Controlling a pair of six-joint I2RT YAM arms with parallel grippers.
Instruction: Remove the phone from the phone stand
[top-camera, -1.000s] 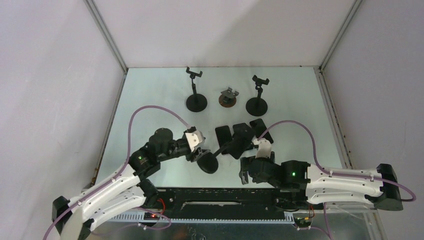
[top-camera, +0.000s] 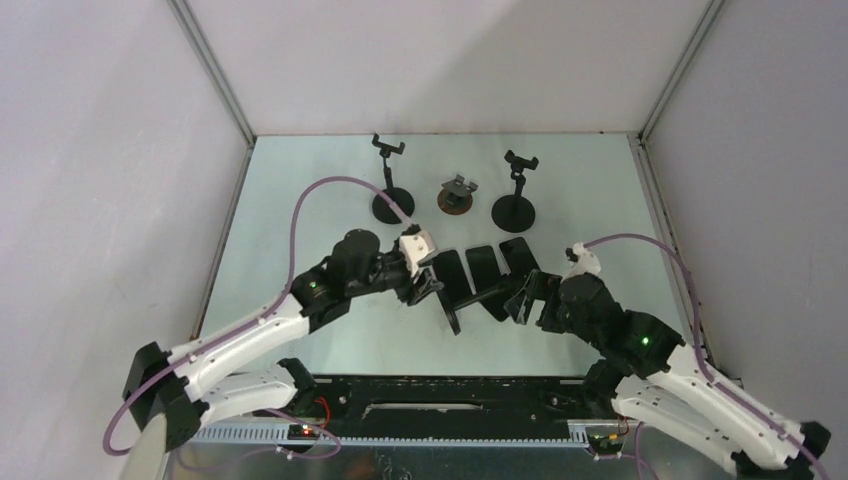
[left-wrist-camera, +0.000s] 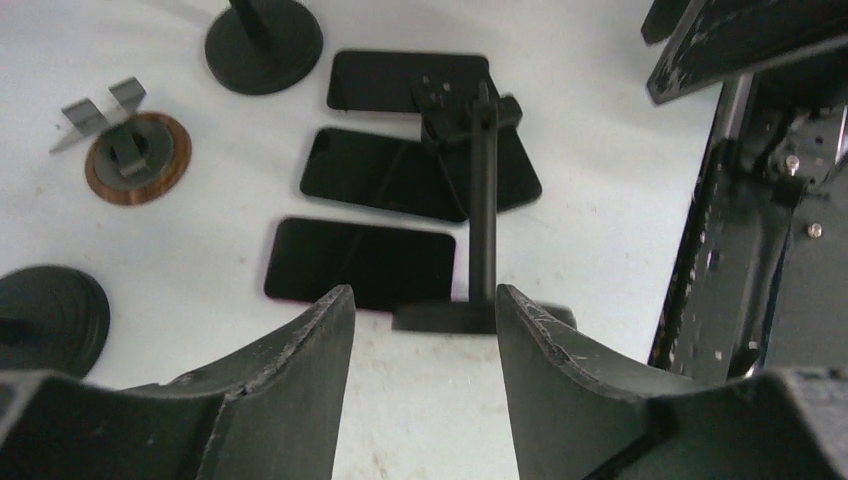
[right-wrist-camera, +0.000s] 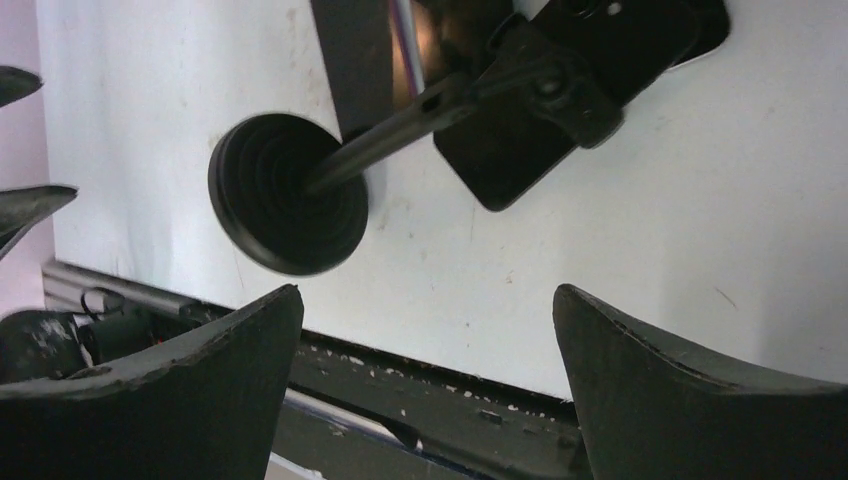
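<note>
The black phone stand lies tipped over on the table, its round base (top-camera: 452, 316) to the left and its pole (top-camera: 478, 297) pointing right. A black phone (right-wrist-camera: 510, 165) is still in its clamp (right-wrist-camera: 580, 105), turned partly face down over the loose phones. My left gripper is open and empty, just left of the base. Spread wide, my right gripper has only air between its fingers and stands right of the clamped end. In the top view the right gripper (top-camera: 533, 302) hides part of that end.
Three loose phones lie side by side under and behind the pole, one of them the nearest-left phone (left-wrist-camera: 360, 262). Two upright stands, such as the right one (top-camera: 514, 213), and a small holder (top-camera: 456, 196) stand at the back. Front table is clear.
The stand has gone from tilted, base toward the left gripper, to lying on its side. My left gripper moved right; my right gripper moved right and away from the front edge.
</note>
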